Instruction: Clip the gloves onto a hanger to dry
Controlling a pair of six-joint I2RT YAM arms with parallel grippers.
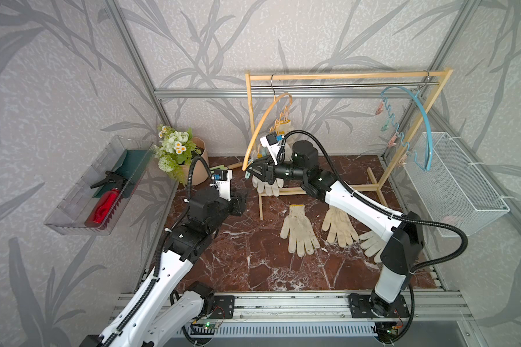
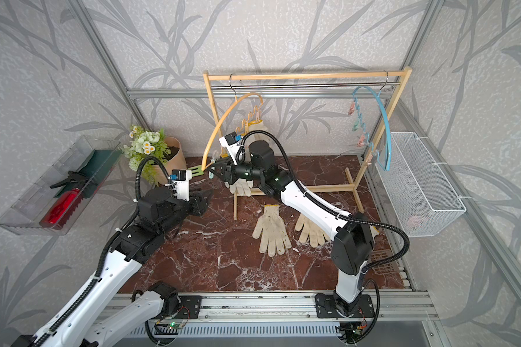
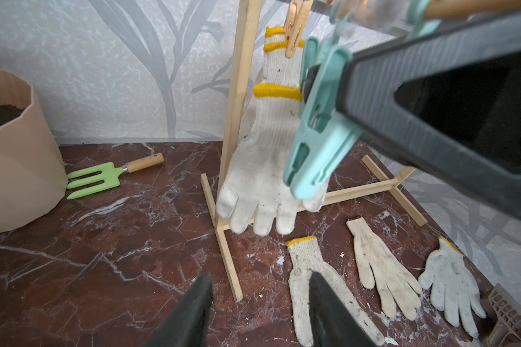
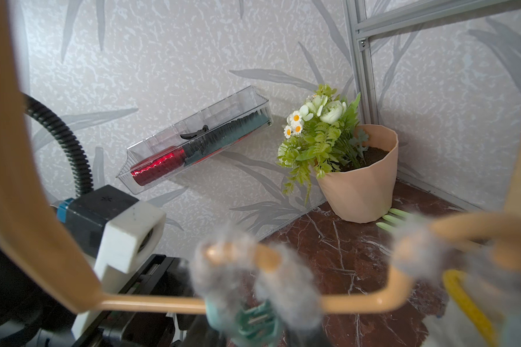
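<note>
The orange hanger [image 1: 256, 130] hangs at the rack's left end. White gloves [image 3: 263, 153] with yellow cuffs hang below it, at least one under a wooden clip [image 3: 295, 26]. A teal clip [image 3: 321, 127] hangs from the hanger's front, and my right gripper [image 1: 251, 169] is at it, a finger [image 3: 434, 98] beside the clip. How far its fingers are closed is hard to tell. My left gripper is open and empty, in front of and below the hanging gloves. Loose gloves [image 3: 330, 289] lie on the table, one of them [image 1: 339, 225] right of centre.
The wooden rack [image 1: 347, 75] spans the back, with a blue hanger [image 1: 427, 127] on its right. A flower pot [image 4: 361, 185] and green fork [image 3: 107, 176] stand back left. A clear bin [image 1: 78, 219] and a wire basket [image 1: 457, 190] flank the table. The front left is free.
</note>
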